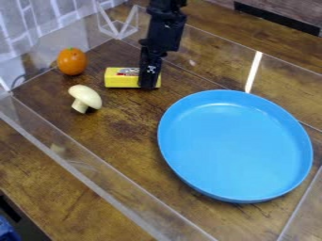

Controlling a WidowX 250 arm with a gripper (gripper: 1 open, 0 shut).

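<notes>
My black gripper [150, 73] reaches down from the top of the view and is shut on the right end of a yellow box [123, 77], which has printing on it and lies on or very near the dark wooden table [88, 160].
An orange fruit [72, 61] sits at the upper left, and a pale mushroom [85, 97] lies below the box. A large blue plate [235, 144] fills the lower right. Clear panels edge the left side. The table's lower left is bare.
</notes>
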